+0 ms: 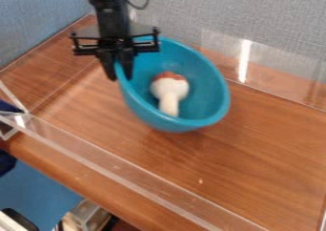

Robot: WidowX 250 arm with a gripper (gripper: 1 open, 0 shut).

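Note:
A teal oval bowl [200, 106] is at the middle of the wooden table, with a toy mushroom [170, 92] inside it, red-brown capped with a pale stem. My black gripper [118, 55] is shut on the bowl's rim at its back left. The fingertips are partly hidden at the rim.
Bare wooden table [261, 168] fills the right and front. Clear plastic edging runs along the back and left front. A blue surface [38, 187] lies below the table's left edge, with dark objects at the far left.

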